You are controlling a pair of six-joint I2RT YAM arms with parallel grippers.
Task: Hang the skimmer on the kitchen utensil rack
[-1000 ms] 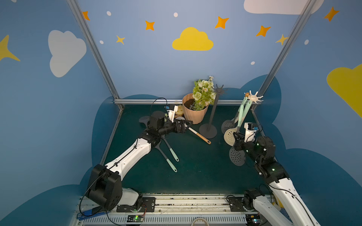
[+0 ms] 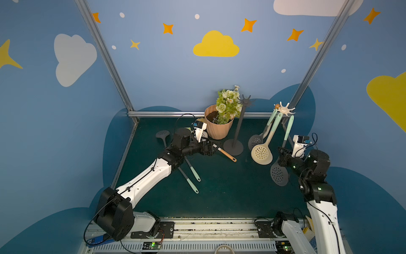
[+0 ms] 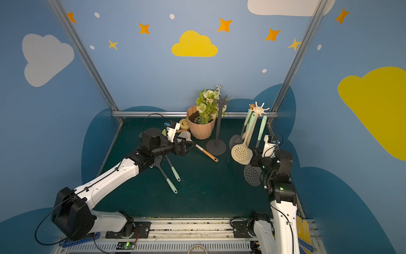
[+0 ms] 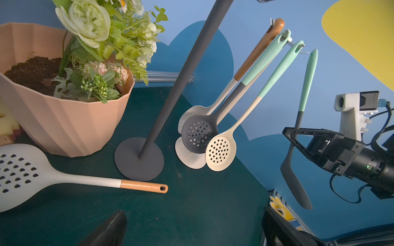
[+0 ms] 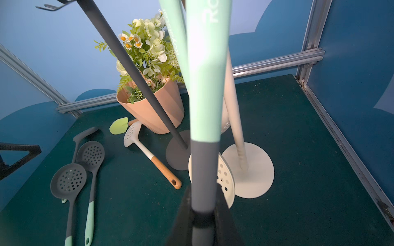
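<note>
My right gripper (image 2: 282, 154) is shut on the dark grey stem of a skimmer (image 2: 279, 173). Its mint handle (image 5: 207, 82) points up, while the perforated head hangs below the gripper. The white utensil rack (image 2: 286, 109) stands at the back right, with several utensils on its hooks. In the left wrist view, the held skimmer's handle (image 4: 308, 78) is to the right of those hooks, with a gap between. My left gripper (image 2: 210, 147) is open and empty near the flowerpot; its fingers (image 4: 110, 229) show blurred at the bottom of its own view.
A dark grey rack (image 2: 239, 131) with bare hooks stands left of the white one, beside a flowerpot (image 2: 219, 127). A wood-handled turner (image 2: 226, 153) lies by its base. Dark utensils with mint handles (image 2: 191, 184) lie at left. The front middle of the table is clear.
My right gripper has moved to the right with the skimmer, whose handle is now to the right of the white rack's hooks. The left arm has shifted slightly to the right.
</note>
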